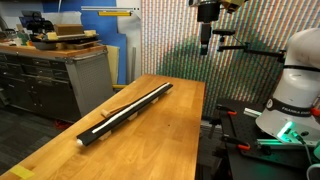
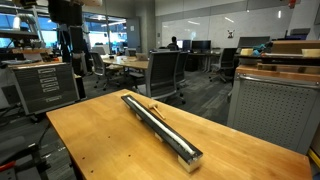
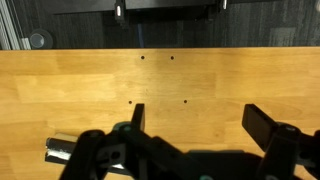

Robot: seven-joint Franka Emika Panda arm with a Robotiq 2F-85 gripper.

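My gripper hangs high above the near end of the wooden table, its two dark fingers spread wide apart in the wrist view. Bare tabletop is all that shows between them. A long black bar with a white strip (image 1: 125, 114) lies along the table, well away from the gripper. Beside its middle is a small light wooden piece (image 1: 113, 110), seen also as a wooden piece (image 2: 153, 106) lying against the bar in the second exterior view. Only one end of the bar (image 3: 62, 148) enters the wrist view, at the lower left.
Much of the wooden table (image 1: 160, 140) is clear on the robot's side of the bar. The arm's white base (image 1: 290, 115) stands on a dark stand by the table edge. Beyond the table are a grey cabinet (image 1: 92, 85) and an office chair (image 2: 162, 75).
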